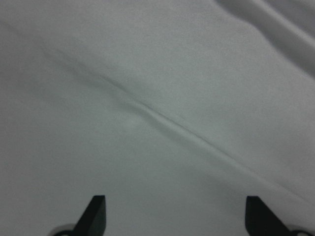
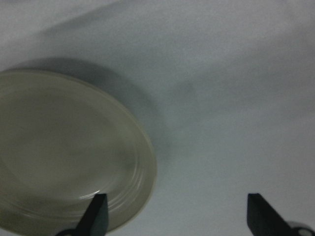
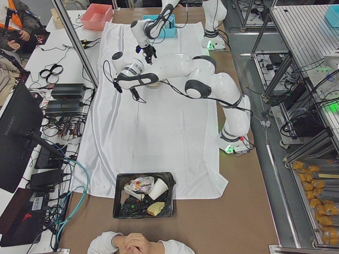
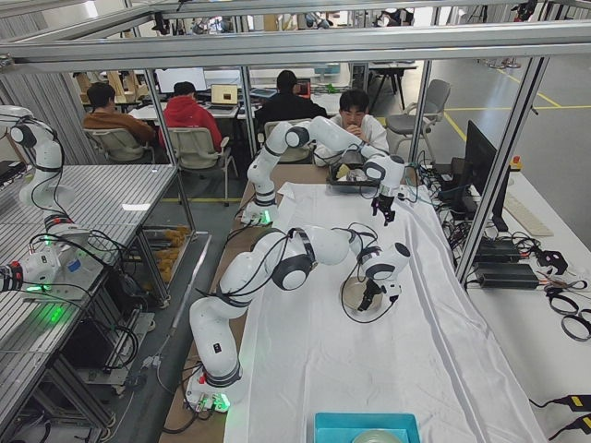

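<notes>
A beige round plate (image 2: 69,142) lies on the white cloth, partly hidden under the arms in both camera views. My right gripper is open above its edge, nothing between the fingers; in the camera right view it (image 4: 367,301) is over the plate. My left gripper is open over bare, creased cloth; in the camera left view it (image 3: 127,93) hangs left of the plate.
A black-lined bin (image 3: 119,196) with wrappers, a cup and food scraps stands at one end of the cloth, a blue tray (image 4: 331,429) with dishes at the other. The cloth's middle is otherwise clear. Electronics (image 3: 66,91) crowd the side table.
</notes>
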